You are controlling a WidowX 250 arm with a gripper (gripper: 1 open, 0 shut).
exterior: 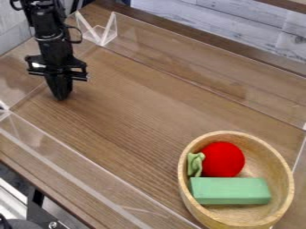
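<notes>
My black gripper (59, 89) hangs low over the wooden table at the upper left, its fingertips close to the surface. It looks shut, with nothing visible between its fingers, though the tips are dark and small. At the lower right a wooden bowl (191, 199) holds a red ball (224, 159), a green block (230, 190) and a small light-green item (195, 164).
The middle and upper right of the wooden table (156, 89) are clear. White translucent shapes show at the left edge and behind my arm at the top left.
</notes>
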